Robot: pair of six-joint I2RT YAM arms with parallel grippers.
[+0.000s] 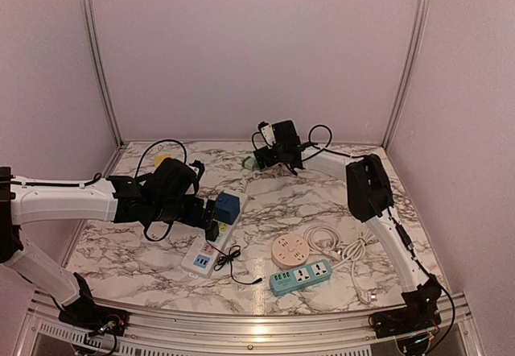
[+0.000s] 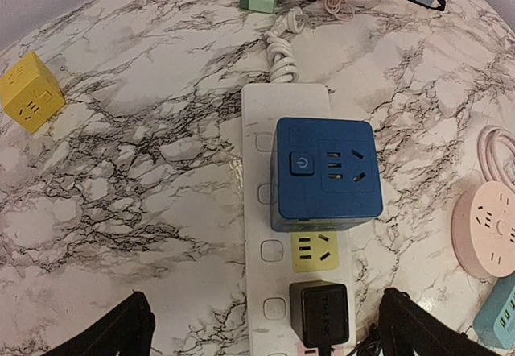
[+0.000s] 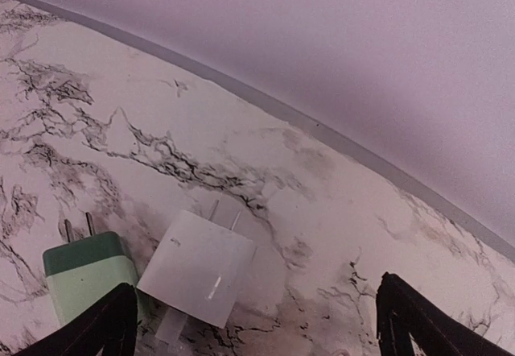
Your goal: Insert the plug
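Observation:
A white power strip [image 2: 263,271] lies lengthwise in the left wrist view. On it sit a blue cube socket [image 2: 326,183] and, nearer, a black plug adapter [image 2: 322,314], with a bare yellow socket [image 2: 314,251] between them. My left gripper stands open above the near part of the strip, its fingers apart with nothing gripped. At the back of the table, my right gripper is open too. Within its view lie a white plug [image 3: 199,266] and a green plug [image 3: 88,275], both with prongs pointing away; neither is held.
A yellow cube [image 2: 32,90] lies at the back left. Toward the front right are a round pink socket [image 1: 290,250], a teal power strip [image 1: 300,277] and coiled white cable [image 1: 352,250]. A thin black cable [image 1: 232,267] lies beside the white strip. The right rear table is clear.

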